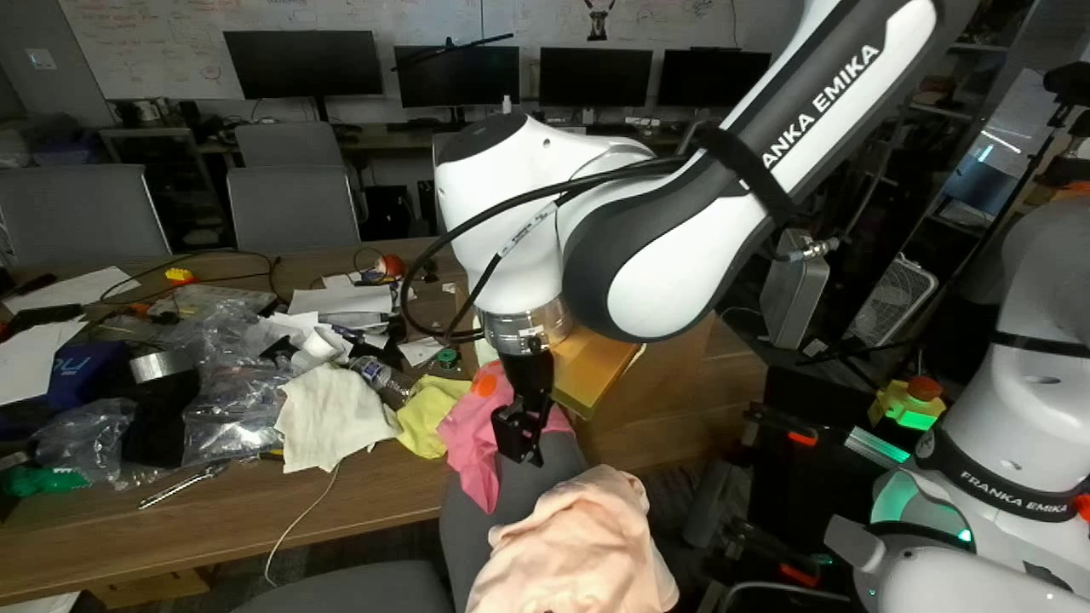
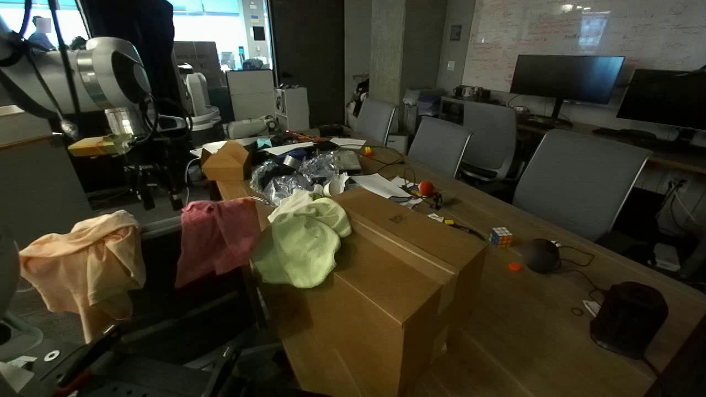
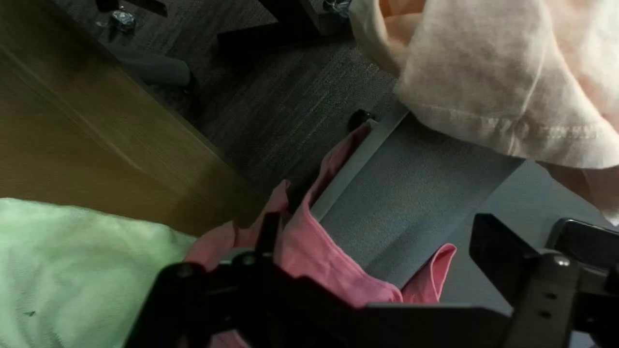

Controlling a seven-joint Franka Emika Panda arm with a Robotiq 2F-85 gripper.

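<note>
A pink cloth is draped over the top of a grey chair back; my gripper hangs over its right part in exterior view 1. In the wrist view the open fingers straddle the chair back, with folds of the pink cloth showing between and below them; whether the fingers touch it I cannot tell. Farther along the same chair back lies a peach cloth, seen at the upper right of the wrist view. A pale green cloth rests over a cardboard box.
On the table lie a white cloth, a yellow cloth, plastic bags and papers. A second robot arm stands at the right. Dark floor shows between box and chair.
</note>
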